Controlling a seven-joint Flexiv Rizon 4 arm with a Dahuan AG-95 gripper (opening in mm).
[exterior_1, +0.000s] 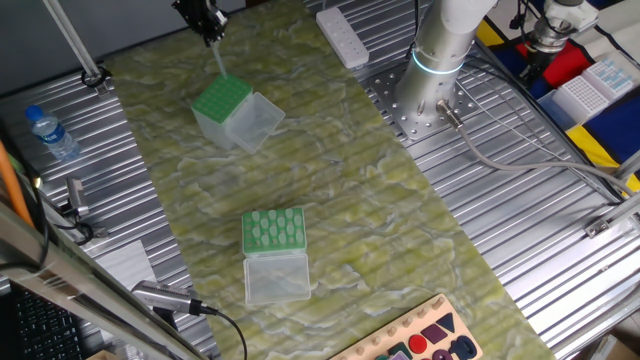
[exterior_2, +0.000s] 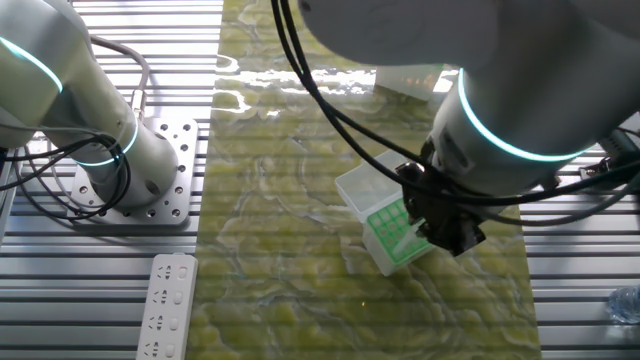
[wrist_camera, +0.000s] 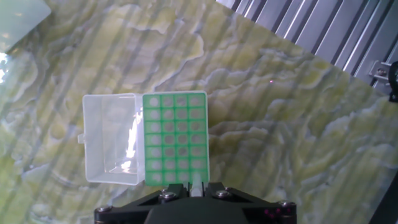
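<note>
My gripper (exterior_1: 213, 37) is shut on a clear pipette tip (exterior_1: 219, 60), which points down over the far green-topped tip box (exterior_1: 222, 98). In the wrist view the tip's pale end (wrist_camera: 197, 188) shows between the fingers, at the near edge of the green grid (wrist_camera: 175, 134). Whether the tip has entered a hole cannot be told. No tips stand up from this grid, and its clear lid (wrist_camera: 112, 140) lies folded open. A second green-topped box (exterior_1: 274, 230) holds several clear tips standing upright, its lid (exterior_1: 278, 278) open toward the front.
At the front is a wooden shape board (exterior_1: 415, 335). A white power strip (exterior_1: 342, 38) lies beside the robot base (exterior_1: 425, 90). To the left are a water bottle (exterior_1: 52, 133) and a cabled camera (exterior_1: 170, 297). The marbled mat between the two boxes is clear.
</note>
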